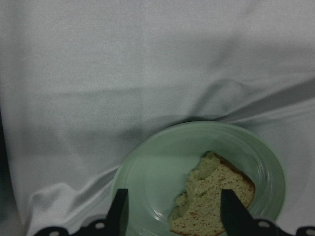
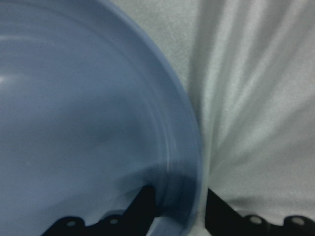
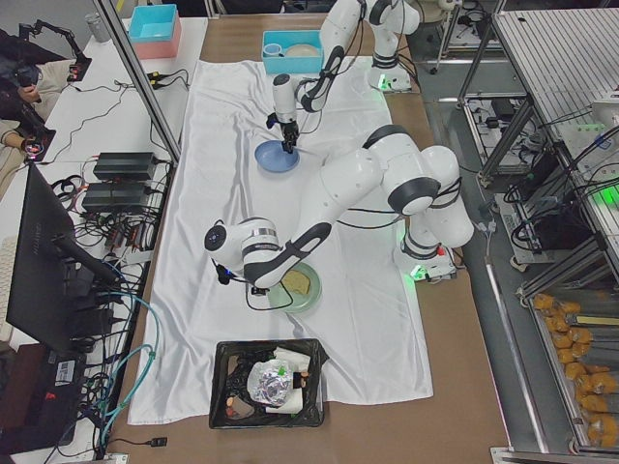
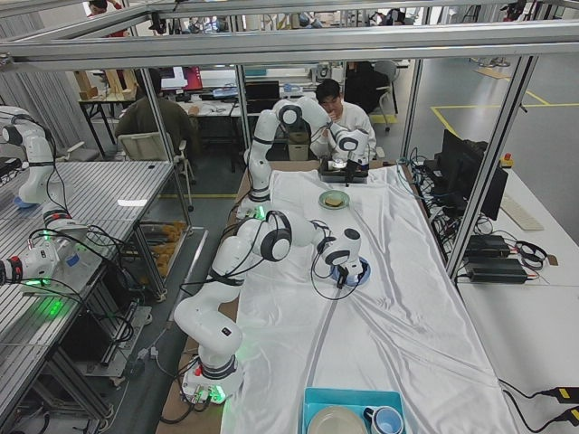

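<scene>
A green plate (image 1: 147,172) holds a slice of bread (image 1: 216,196); my left gripper stands open above it, fingers over the plate's near part, nothing between them. At the far part of the cloth in the camera left view lies a blue plate (image 3: 266,159). My right gripper is down at its rim, one finger inside and the other just outside; whether it grips the rim I cannot tell.
A black bin (image 3: 218,387) with foil and wrapped items stands at one end of the cloth. A turquoise tray (image 4: 317,398) with a cream plate and mug is at the other. The white cloth (image 3: 213,309) is otherwise largely clear.
</scene>
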